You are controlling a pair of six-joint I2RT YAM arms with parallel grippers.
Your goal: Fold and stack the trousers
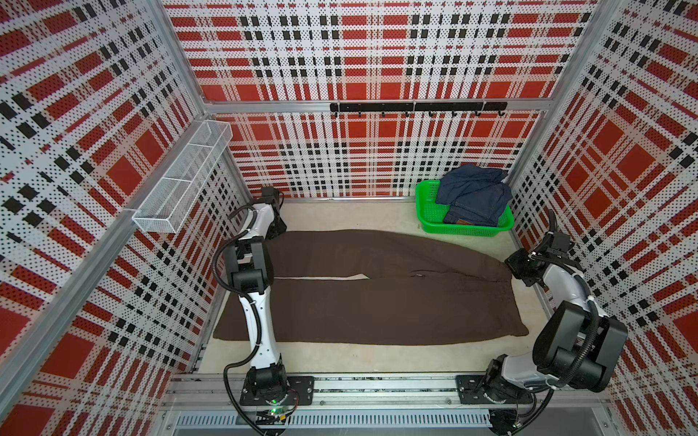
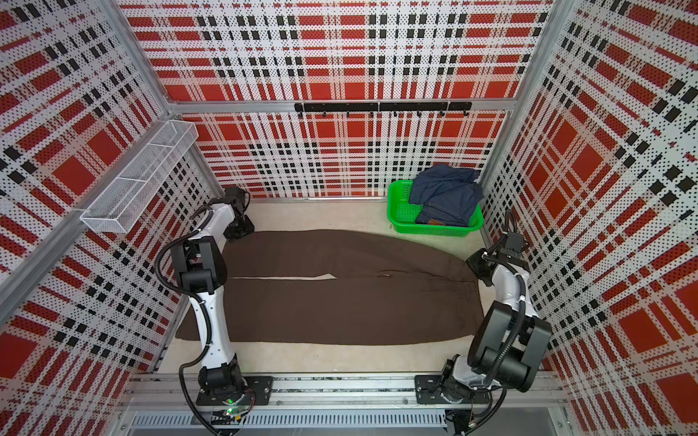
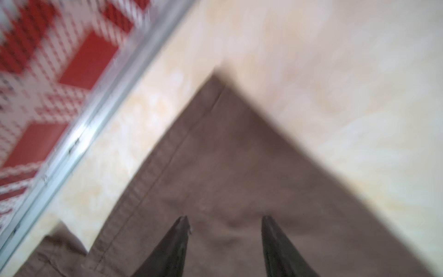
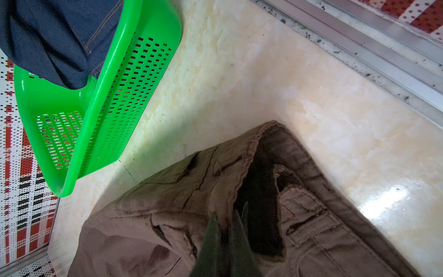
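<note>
Brown trousers [image 1: 378,309] lie spread across the table, legs pointing left, waistband [image 4: 230,161] at the right. My left gripper is part open above the upper leg's hem corner [image 3: 198,120], fingers apart with no cloth visibly pinched; that view is blurred. My right gripper is shut at the upper edge of the waistband, where the fabric is raised and gapes; whether cloth is between its fingertips is hard to tell.
A green basket [image 1: 465,229] with dark blue garments [image 1: 472,192] stands at the back right. A white wire shelf [image 1: 181,181] hangs on the left wall. Bare table [image 1: 349,214] shows behind and in front of the trousers.
</note>
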